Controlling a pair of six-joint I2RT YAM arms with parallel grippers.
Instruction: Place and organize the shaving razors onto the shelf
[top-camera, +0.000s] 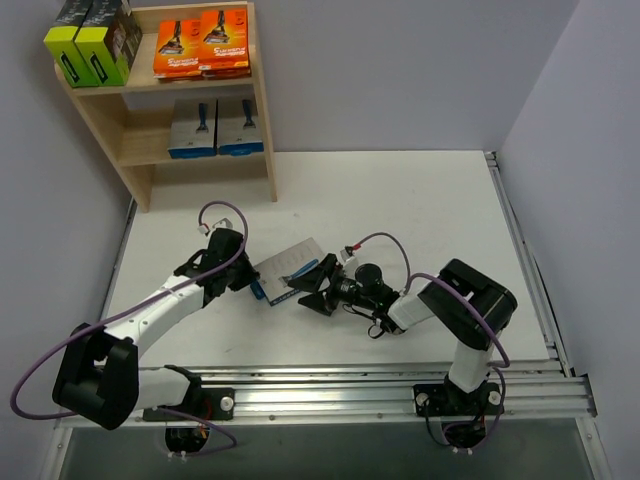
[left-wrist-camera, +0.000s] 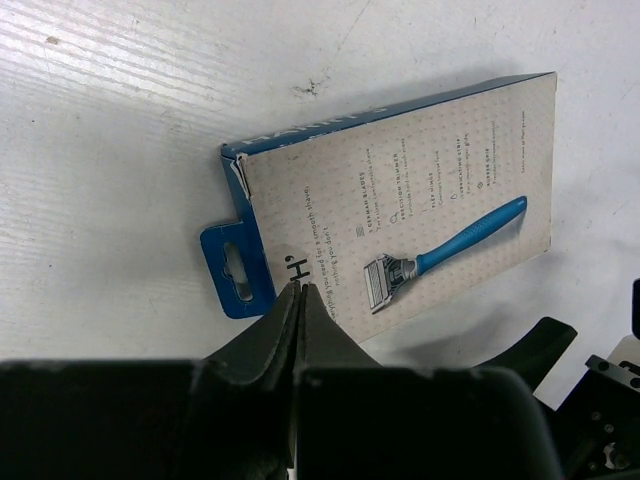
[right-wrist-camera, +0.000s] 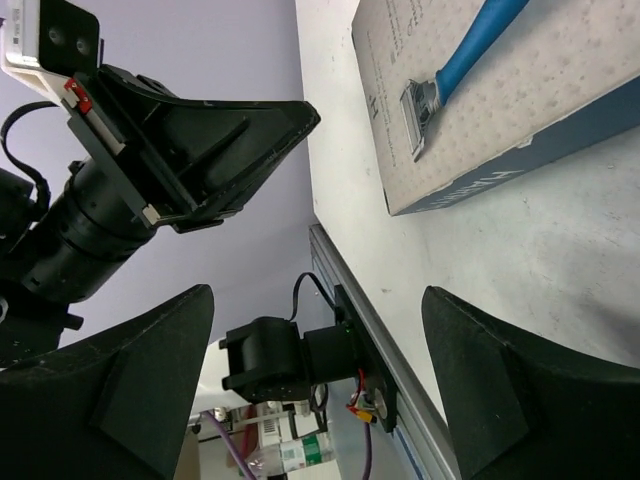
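Note:
A pale razor box with blue sides and a printed blue razor lies flat on the white table. Its blue hang tab sticks out on the left. My left gripper is at that tabbed end; in the left wrist view its fingertips are close together over the box's edge, with nothing visible between them. Whether they are fully shut is unclear. My right gripper stands wide open and empty, overlapping the box's right front part in the top view; in its wrist view the box lies beyond the fingers.
The wooden shelf stands at the back left, with two razor boxes on the middle level. Orange boxes and green-black boxes fill the top. Table space at the right and back is free.

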